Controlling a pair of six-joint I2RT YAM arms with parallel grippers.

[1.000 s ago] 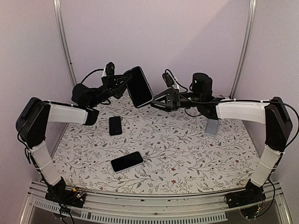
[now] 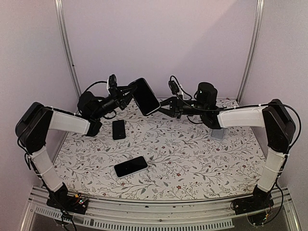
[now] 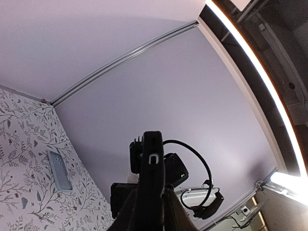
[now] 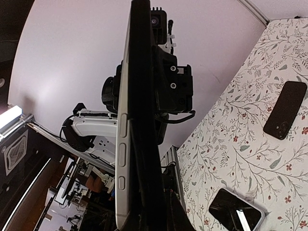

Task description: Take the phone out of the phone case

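Above the table, a phone (image 2: 144, 96) hangs tilted between my two arms, its black screen facing the top camera. Its pale side with buttons shows edge-on in the right wrist view, against the black case (image 4: 143, 120) on its back. My left gripper (image 2: 129, 90) is shut on the upper left part of the cased phone. At the lower right corner, my right gripper (image 2: 160, 107) is shut on it too. Whether the right fingers (image 4: 178, 214) clasp the phone alone or the case as well is hidden.
On the patterned table lie a black phone (image 2: 118, 129) at the left, another phone with a light edge (image 2: 131, 166) at the front, and a pale flat phone or case (image 2: 218, 133) at the right. The table's middle is clear.
My right gripper, apart from the phone's corner a second ago, has come onto it and shut. The left gripper and phone have sunk slightly and shifted a little right.
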